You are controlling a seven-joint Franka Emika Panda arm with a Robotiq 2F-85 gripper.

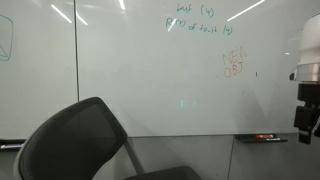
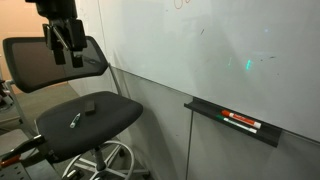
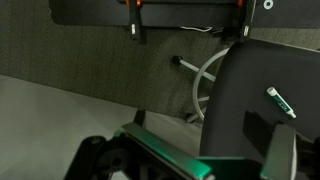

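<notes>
My gripper (image 2: 68,60) hangs over the seat of a black office chair (image 2: 108,124), its fingers apart and nothing between them. At the right edge of exterior view 1 only part of the gripper (image 1: 304,120) shows. On the seat lies a white marker with green ends (image 2: 75,121), with a small dark block (image 2: 90,106) beside it. From the wrist, the same marker (image 3: 281,102) is at the right on the chair seat (image 3: 247,90), apart from the fingers. The block is hard to make out there.
A whiteboard (image 1: 165,85) with green and orange writing covers the wall. Its narrow dark tray (image 2: 203,106) holds two markers, including an orange one (image 2: 240,119). The chair's mesh back (image 1: 75,140) stands upright beside the seat.
</notes>
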